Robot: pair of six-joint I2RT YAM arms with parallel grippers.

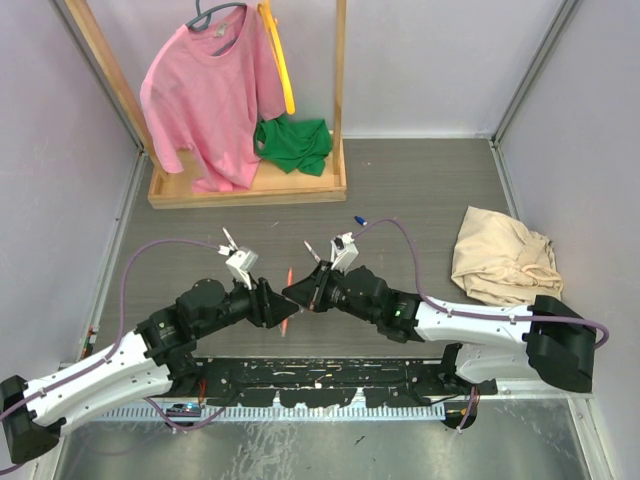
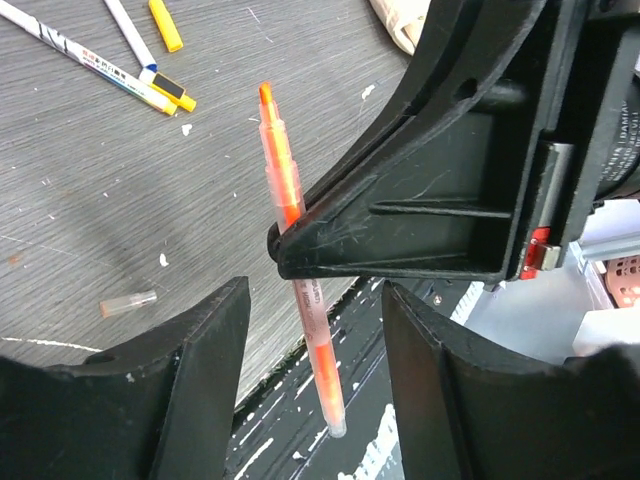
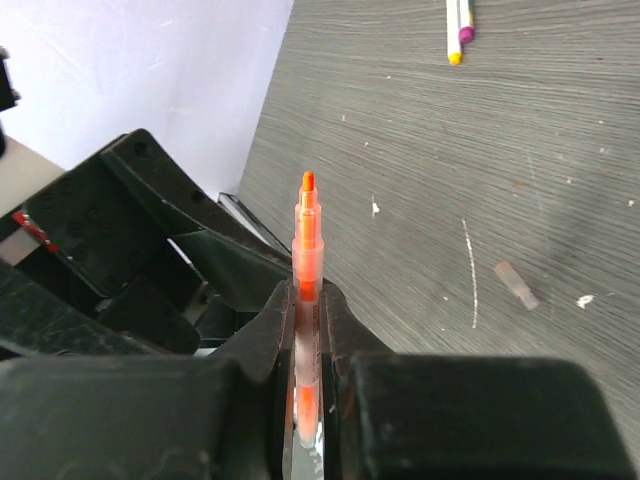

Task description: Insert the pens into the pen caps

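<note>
An orange pen (image 2: 318,345) stands lengthwise in my right gripper, whose fingers press on its middle from both sides. Its orange tip (image 3: 308,183) points away from the right wrist camera. My left gripper is open, its two fingers on either side of the pen's lower part with gaps showing; the arms meet in the top view. White pens (image 2: 90,60) and a yellow cap (image 2: 166,25) lie on the table, partly hidden from above by the right arm. A small translucent piece (image 2: 128,304) lies apart from them.
A blue cap (image 1: 360,220) lies behind the right gripper. A beige cloth (image 1: 505,257) is heaped at the right. At the back, a wooden rack (image 1: 245,198) carries a pink shirt (image 1: 215,95) and green cloth (image 1: 294,145).
</note>
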